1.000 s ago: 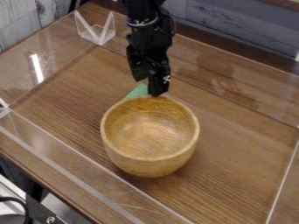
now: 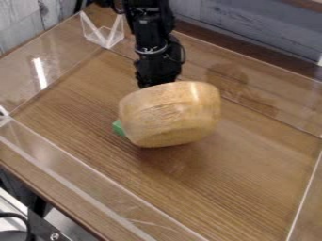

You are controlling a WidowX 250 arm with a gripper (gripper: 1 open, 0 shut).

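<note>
A tan bowl (image 2: 169, 115) lies tipped over at the middle of the wooden table (image 2: 88, 151), its rounded outside facing the camera. A small green thing (image 2: 119, 128) shows at its left edge, mostly hidden by it. The black gripper (image 2: 156, 68) is behind the bowl, toward the back; its fingertips are partly hidden behind the bowl, and I cannot see whether they touch it or how they stand.
A clear plastic piece stands at the back left. The right and front of the table are clear. A dark gap with a cable lies beyond the table's lower left edge.
The bowl has gone from upright to tipped over, and now sits higher in the view, covering more of the green thing. The gripper and arm have moved back, up in the view.
</note>
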